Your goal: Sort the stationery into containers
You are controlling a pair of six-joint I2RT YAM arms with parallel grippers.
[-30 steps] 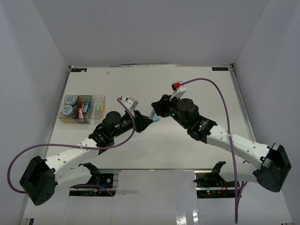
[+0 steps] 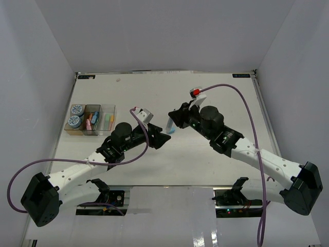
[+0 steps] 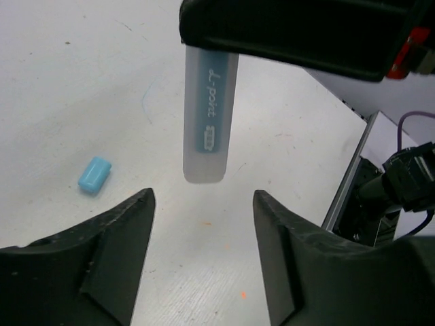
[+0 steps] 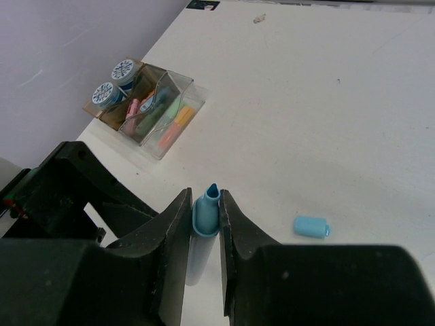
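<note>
A pale blue marker pen with its cap off (image 3: 208, 115) hangs upright in my right gripper, which is shut on it. My left gripper faces it from the left, its fingers apart with nothing between them, just short of the item's lower end in the left wrist view. A small blue block (image 4: 310, 227) lies on the table beneath and between the grippers. At the left, the divided container (image 2: 70, 131) holds two round tins and several small coloured items.
The white table (image 2: 216, 82) is largely clear behind both arms. The container stands near its left edge, and a small pale speck (image 2: 118, 80) lies toward the back.
My right gripper has moved slightly right with the item, away from my left gripper, whose fingers now stand clear of the item. The left arm has shifted slightly.
</note>
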